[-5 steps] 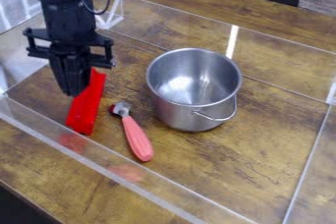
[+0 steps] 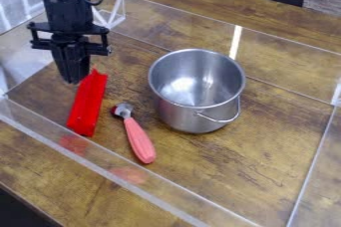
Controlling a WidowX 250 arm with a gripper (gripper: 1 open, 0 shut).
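Observation:
My black gripper [image 2: 70, 58] hangs at the upper left, just above the upper end of a red elongated object [image 2: 86, 107] that lies on the wooden table, with nothing visible between its fingers; it looks shut. To the right lies a pink-handled tool [image 2: 139, 136] with a small metal head. A steel pot [image 2: 197, 112] with a wire handle stands right of both.
The wooden table [image 2: 273, 161] is clear to the right of the pot and below it. Clear straight edges or panels run along the left and front of the work area.
My gripper has moved up and a little left, away from the red object, which lies where it was. The pot and pink tool have not moved.

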